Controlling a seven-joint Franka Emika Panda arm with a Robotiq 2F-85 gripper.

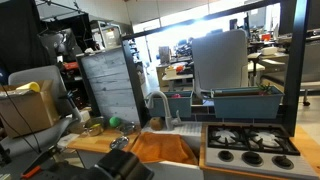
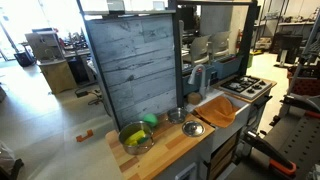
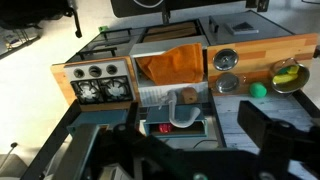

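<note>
My gripper hangs over the front of a toy kitchen, fingers spread wide and nothing between them. In exterior view 2 the black gripper (image 2: 262, 152) is at the lower right, apart from the counter. An orange cloth (image 1: 165, 148) lies crumpled across the sink area, below the curved grey faucet (image 1: 158, 106). On the wooden counter stands a metal pot (image 2: 135, 138) with something yellow and green inside. A green round object (image 3: 258, 90) sits beside it. Two round metal dishes (image 3: 226, 83) (image 3: 225, 60) lie between the pot and the cloth.
A stove (image 1: 255, 150) with burners and knobs takes up the counter's other end. Behind the counter rise a grey wood-look panel (image 2: 135, 70) and two greyish-blue boxes (image 1: 245, 106). Black frame posts (image 1: 296, 60) border the kitchen.
</note>
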